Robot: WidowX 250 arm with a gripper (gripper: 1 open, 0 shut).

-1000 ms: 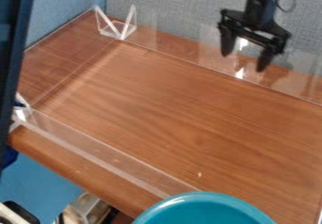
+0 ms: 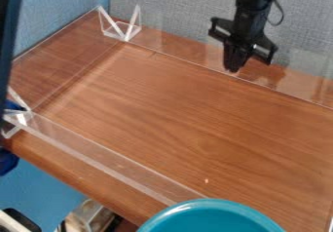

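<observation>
The black gripper (image 2: 232, 53) hangs at the back right of the wooden table (image 2: 169, 129), low beside the clear back barrier along the wall. It points down and looks shut, with nothing visible between its fingers; whether it touches the table or the barrier is hard to tell. A teal bowl (image 2: 212, 216) sits at the front right, cut off by the frame's lower edge.
Clear panels with white corner brackets (image 2: 121, 28) line the back and left edges of the table. A dark upright shape fills the far left edge. The middle of the table is bare.
The gripper has come down and shifted left since about a second ago, with its fingers now closer together. The bowl and table are unchanged.
</observation>
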